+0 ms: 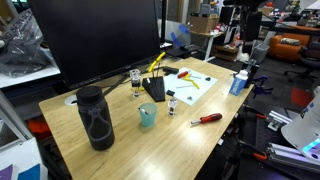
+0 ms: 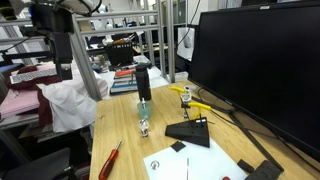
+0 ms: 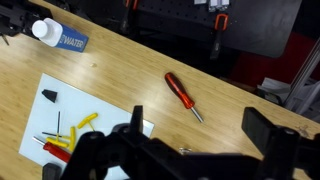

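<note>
High above the table's right end, my gripper stands open with nothing between its dark, widely parted fingers. In the wrist view a red-and-black screwdriver (image 3: 180, 90) lies on the bare wood, beyond the fingertips and apart from them. The same screwdriver (image 1: 207, 119) is near the front edge in exterior view 1. On a white sheet (image 3: 92, 104) rest yellow tools (image 3: 88, 121) and a red-handled tool (image 3: 56, 152). A bottle with a white cap and blue label (image 3: 62, 36) stands close to the table's edge.
A black cylinder (image 1: 96, 117), a teal cup (image 1: 148, 115) and a small white bottle (image 1: 171, 104) stand on the table. Behind them are a black stand with yellow parts (image 1: 155, 83) and a large monitor (image 1: 100, 38). Bare wood surrounds the screwdriver.
</note>
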